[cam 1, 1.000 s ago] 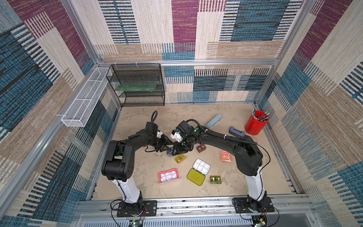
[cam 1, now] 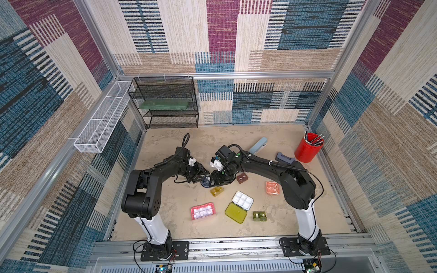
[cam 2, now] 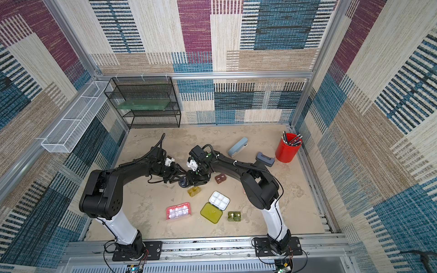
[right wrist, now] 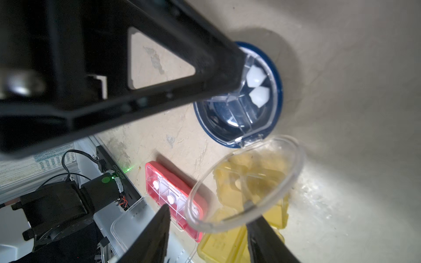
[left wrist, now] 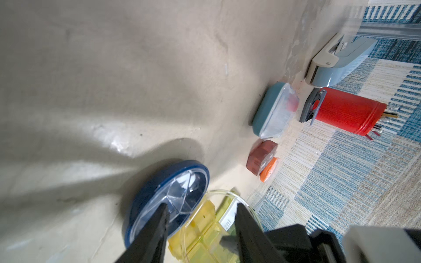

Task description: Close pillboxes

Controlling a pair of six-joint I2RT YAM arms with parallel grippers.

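A round navy pillbox (right wrist: 206, 118) holds white pills, its clear lid (right wrist: 287, 184) hinged open. My left gripper is part open at the pillbox's edge and lid, with no clear hold visible. My right gripper stands open over the lid; whether it touches it is unclear. A yellow pillbox (cam 1: 216, 191) lies just in front. Also on the table are a pink pillbox (cam 1: 203, 211), a white-and-olive open one (cam 1: 235, 212), an olive one (cam 1: 259, 216), a brown one (cam 1: 242, 178) and a coral one (cam 1: 272, 188).
A blue stapler (cam 1: 258, 143), a dark tool (cam 1: 284, 157) and a red pen cup (cam 1: 306, 150) stand at the back right. A black wire rack (cam 1: 163, 118) is behind the left arm. The table (cam 1: 159, 141) is free at back left.
My right gripper has shifted slightly right and toward the front, showing more of the navy pillbox. My left arm has barely moved.
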